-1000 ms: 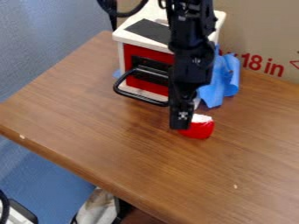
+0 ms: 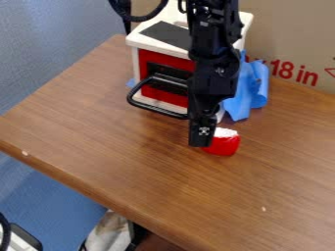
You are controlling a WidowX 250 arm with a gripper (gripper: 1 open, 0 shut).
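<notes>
A black gripper points straight down at the centre, in front of a small red-and-white toy oven with a black handle. Just right of the fingertips, partly behind them, lies a red object with a white top on the wooden table. Whether the fingers are open or shut, or touching that object, I cannot tell.
A crumpled blue cloth lies right of the oven, against a cardboard box. The wooden table is clear in front and to the left, with its edge at the lower left.
The gripper has shifted very slightly over the last second, staying beside the red object. Nothing else has visibly moved.
</notes>
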